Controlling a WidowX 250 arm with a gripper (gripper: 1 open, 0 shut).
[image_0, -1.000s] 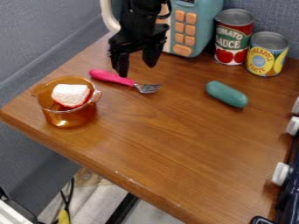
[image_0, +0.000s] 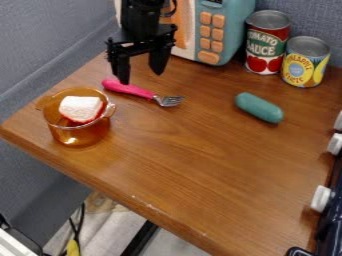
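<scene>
The black gripper hangs at the back centre-left with its two fingers apart and nothing visible between them. Below it a pink-handled fork lies on the wooden table. An amber glass pot at the left front holds a white block with red at its edge. A teal oblong object lies right of the fork.
A tomato sauce can and a yellow can stand at the back right, beside a teal microwave-like appliance. A dark appliance with white knobs lines the right edge. The table's centre and front are otherwise clear.
The gripper has shifted to the left, away from the front of the teal appliance.
</scene>
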